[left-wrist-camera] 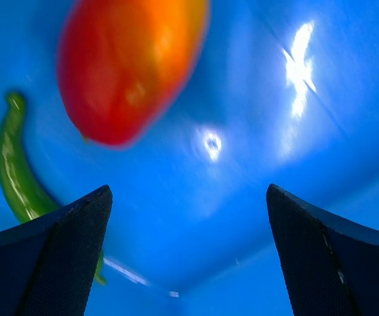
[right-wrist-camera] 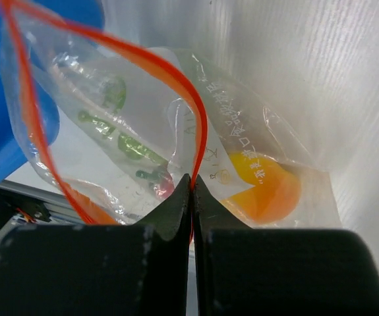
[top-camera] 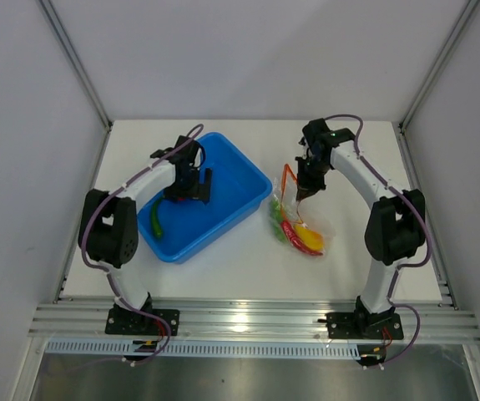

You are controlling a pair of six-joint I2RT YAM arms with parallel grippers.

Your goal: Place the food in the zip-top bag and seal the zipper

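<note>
My left gripper point(top-camera: 191, 189) is open inside the blue bin, with nothing between its fingers. In the left wrist view, a red-orange mango-like fruit point(left-wrist-camera: 126, 72) lies ahead of the fingertips, and a green chili pepper point(left-wrist-camera: 24, 168) rests at the left, partly behind one finger. At the bin's left side the same pepper point(top-camera: 156, 219) shows from above. My right gripper is shut on the orange zipper rim of the clear bag point(right-wrist-camera: 275, 131). The bag's mouth gapes. Inside it are a yellow fruit point(top-camera: 309, 237), a red pepper point(top-camera: 298, 238) and green food point(top-camera: 277, 219).
The blue bin point(top-camera: 252, 200) stands left of the bag, its right edge close to the bag's mouth. White table surface point(top-camera: 256, 267) is clear in front of the bin and bag, and also to the right of the bag.
</note>
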